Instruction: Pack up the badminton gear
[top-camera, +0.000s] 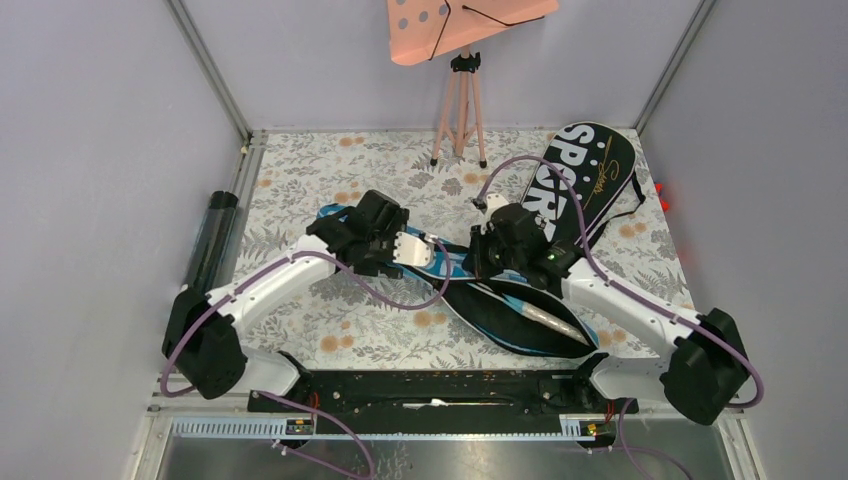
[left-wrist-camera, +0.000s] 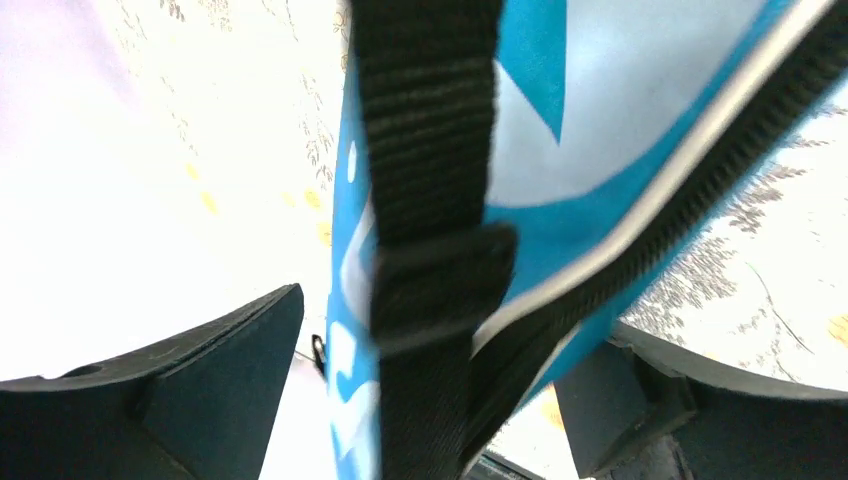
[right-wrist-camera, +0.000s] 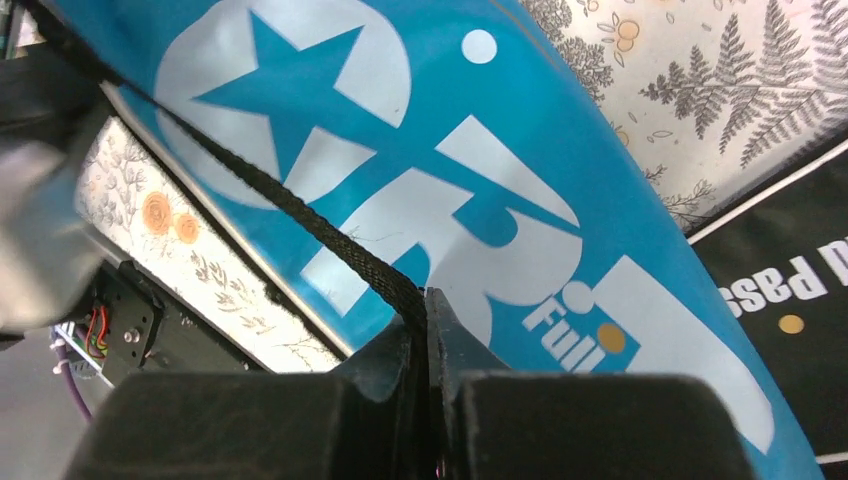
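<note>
A blue-and-black racket bag (top-camera: 440, 260) lies across the middle in the top view, its black interior (top-camera: 510, 320) open toward the front, a long light item (top-camera: 540, 320) inside. My left gripper stands open around the bag's end, where a black strap (left-wrist-camera: 425, 120) and zipper pass between its fingers. My right gripper is shut on a thin black cord (right-wrist-camera: 280, 190) that runs across the blue printed fabric (right-wrist-camera: 560, 300).
A black SPORT bag (top-camera: 585, 180) lies at the back right. A pink easel (top-camera: 463, 110) stands behind. A dark cylinder (top-camera: 210, 240) lies at the left edge. The mat is clear at front left.
</note>
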